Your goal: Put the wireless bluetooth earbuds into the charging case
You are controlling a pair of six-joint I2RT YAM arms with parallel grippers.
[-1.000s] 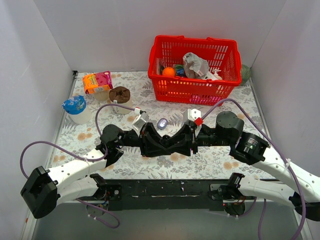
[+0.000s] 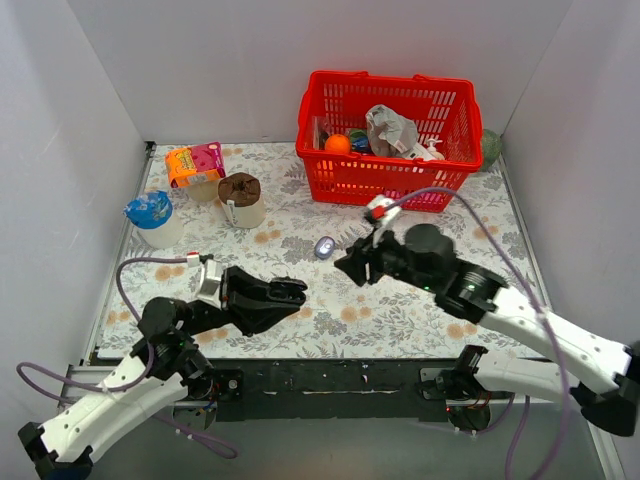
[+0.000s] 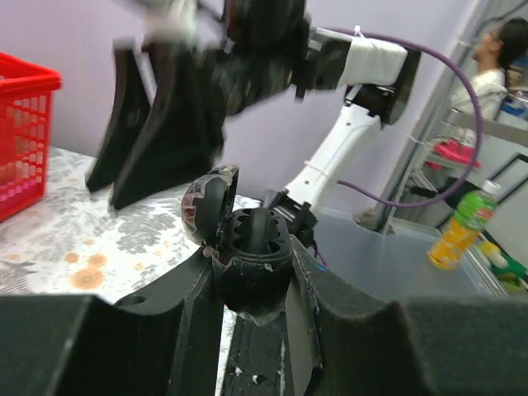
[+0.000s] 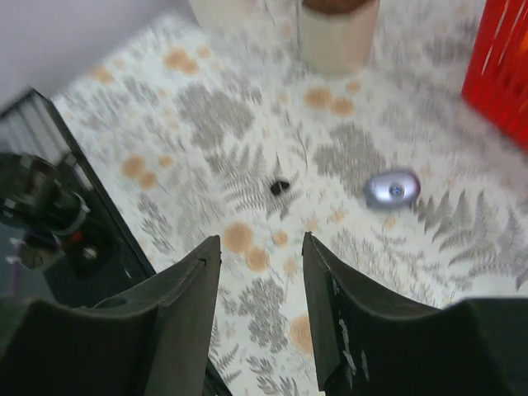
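Note:
The black charging case [image 3: 257,285] is in my left gripper [image 2: 288,292], which is shut on its body. Its lid [image 3: 202,206] stands open, and a rounded dark piece [image 3: 260,227] shows inside; whether that is an earbud, I cannot tell. On the table, the right wrist view has a small black object [image 4: 280,187], perhaps an earbud, left of the mouse. My right gripper is open and empty, fingers spread over the table. It hangs to the right of the case, clear of it in the top view.
A silver computer mouse [image 2: 324,247] lies mid-table. At the back stands a red basket [image 2: 390,183] with assorted goods. Several containers, among them a brown-topped can [image 2: 243,212] and a blue-topped tub [image 2: 158,232], fill the back left. The front right of the table is bare.
The two grippers were together at the case; now they are apart. My left gripper has drawn left with the case, and the right one has moved up and back, its fingers empty.

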